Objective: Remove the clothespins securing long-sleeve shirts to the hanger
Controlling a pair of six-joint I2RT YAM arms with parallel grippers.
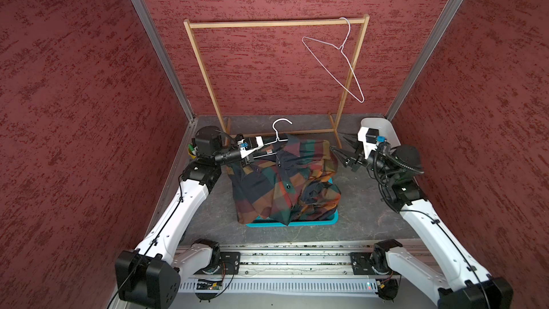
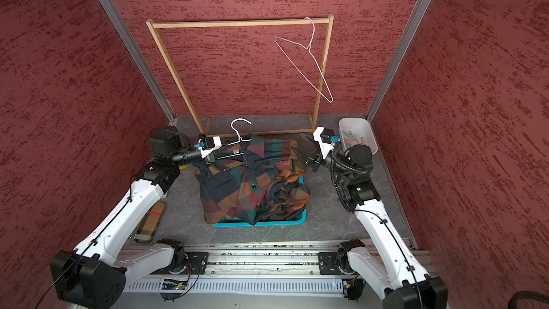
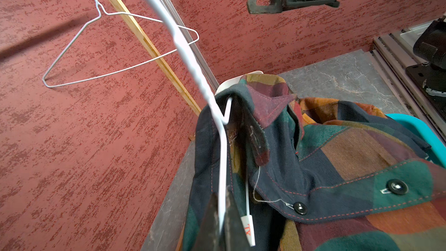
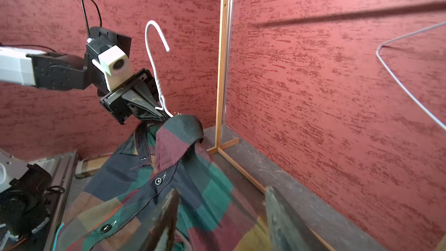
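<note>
My left gripper is shut on the white wire hanger (image 3: pixel 223 158) just below its twisted neck, its hook standing up. The hanger sits inside the collar of the plaid long sleeve shirt (image 1: pixel 291 183), which lies over a turquoise tray (image 1: pixel 291 223). My right gripper stands open at the shirt's right side, pointing toward the hanger, with nothing between its fingers. I cannot make out a clothespin on the shirt in these views.
A wooden rack (image 1: pixel 274 23) stands at the back with an empty white hanger (image 1: pixel 323 65) at its right end. A white bin (image 2: pixel 369 134) with small pale items is at the back right. The grey table (image 1: pixel 377 206) has a brown object on it to the left of the shirt.
</note>
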